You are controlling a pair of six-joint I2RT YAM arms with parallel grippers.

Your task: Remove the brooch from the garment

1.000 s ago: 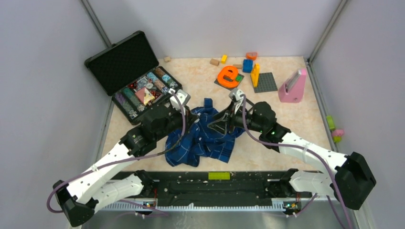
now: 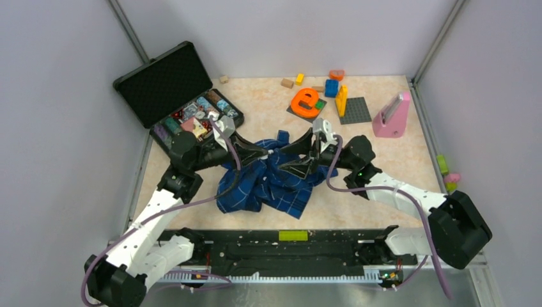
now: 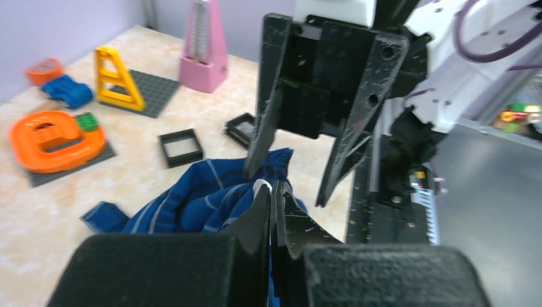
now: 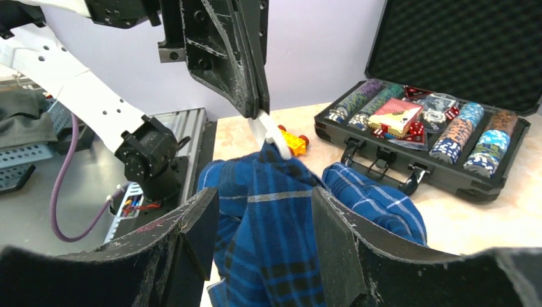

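Observation:
The blue plaid garment (image 2: 268, 182) lies bunched on the table between my two arms. A white brooch (image 4: 273, 134) stands at its raised peak in the right wrist view. My left gripper (image 2: 266, 153) is shut, with the brooch's upper end at its fingertips. In the left wrist view, only a bit of the brooch (image 3: 258, 185) shows behind the fingers. My right gripper is part open, facing the raised cloth. The fold appears between its fingers in the right wrist view; whether they touch it I cannot tell.
An open black case (image 2: 198, 118) of poker chips stands at the back left. Toy bricks and an orange ring (image 2: 307, 103) lie at the back, with a pink metronome (image 2: 392, 116) at the right. Bare table shows right of the garment.
My left gripper has shifted slightly right and its wrist has turned. The garment's shape has changed a little. My right arm has moved only slightly.

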